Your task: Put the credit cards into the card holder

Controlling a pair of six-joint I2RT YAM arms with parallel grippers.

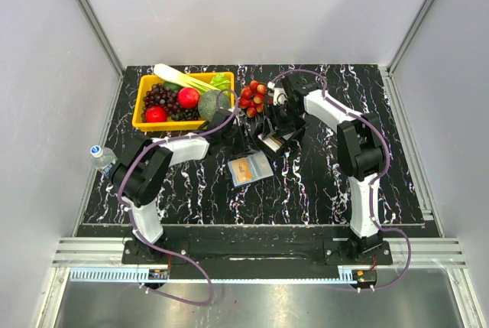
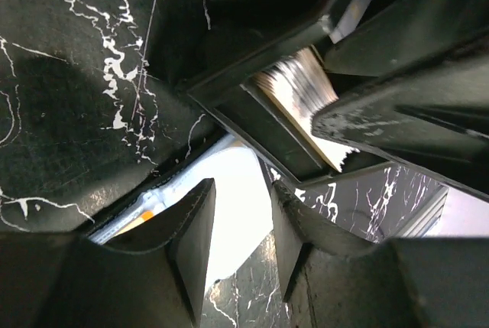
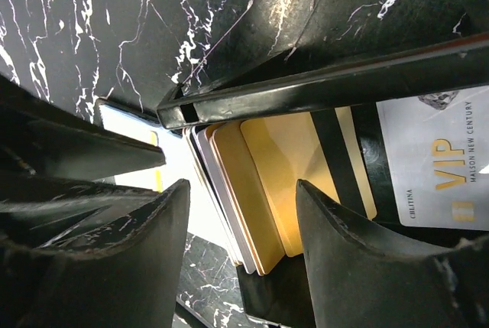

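On the table lies an open, flat booklet-like card holder (image 1: 261, 166) with pale, clear-looking pages and an orange card (image 1: 242, 170) at its left side. Just behind it, a black box (image 3: 321, 87) contains a row of gold and grey cards (image 3: 248, 198) and a silver VIP card (image 3: 439, 158). My left gripper is part open, its fingers over the pale page (image 2: 233, 206) beside the box, with no card seen gripped. The fingers of my right gripper stand apart above the box, the gold cards showing in the gap; no grip on them is visible.
A yellow basket (image 1: 183, 125) of fruit and vegetables stands at the back left, with red fruit (image 1: 254, 97) beside it. A bottle (image 1: 102, 157) is at the left edge. Both grippers are close together; the front of the table is free.
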